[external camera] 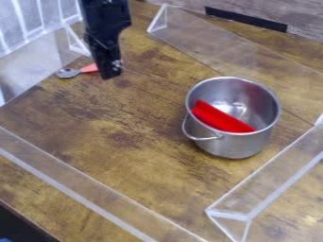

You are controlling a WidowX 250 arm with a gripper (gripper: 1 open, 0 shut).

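My black gripper (109, 62) is at the upper left, above the table, blurred; its finger state is hard to make out. Just behind and left of it a small utensil with a silver head and red handle (71, 72) lies on the wood. At the right stands a steel pot (232, 143) with a wire handle, holding a long red object (217, 119).
Clear plastic barriers (273, 181) edge the wooden table (120, 161) on several sides. The middle and lower left of the tabletop are bare. A dark strip runs along the back right.
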